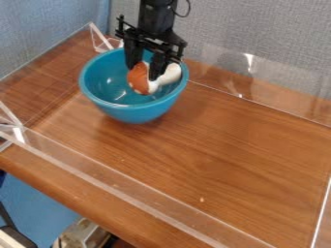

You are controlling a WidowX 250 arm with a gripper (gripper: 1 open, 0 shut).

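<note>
A teal bowl point(119, 102) stands on the wooden table at the upper left. My black gripper point(147, 66) reaches down into it from above, its fingers around an orange-and-white object point(165, 77) inside the bowl. Whether the fingers are closed on that object or only beside it is hard to tell, as is how far apart they stand.
The wooden table point(226, 170) is clear in the middle and at the right. Transparent panels edge it at the back and along the left, and a grey wall rises behind it.
</note>
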